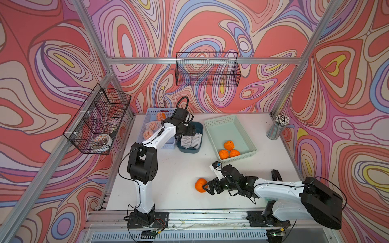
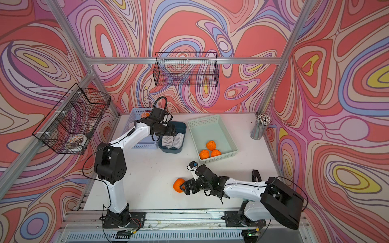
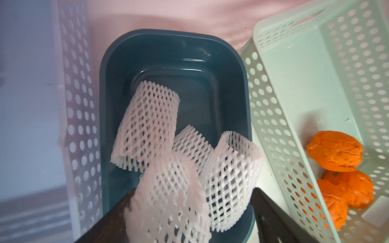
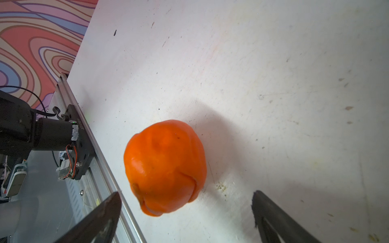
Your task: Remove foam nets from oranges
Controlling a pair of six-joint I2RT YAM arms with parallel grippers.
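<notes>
My left gripper is over the dark blue bin, its fingers apart. Below and between them, in the left wrist view, is a white foam net, close to the left finger; whether it touches that finger I cannot tell. Other nets lie in the bin, among them a left net and a right net. A bare orange rests on the table near the front. Right beside it, my right gripper stands open, holding nothing.
Left of the bin, a lavender basket holds several netted oranges. To the bin's right, a pale green basket contains 3 bare oranges. A cup of sticks stands at the far right. The front-left table is clear.
</notes>
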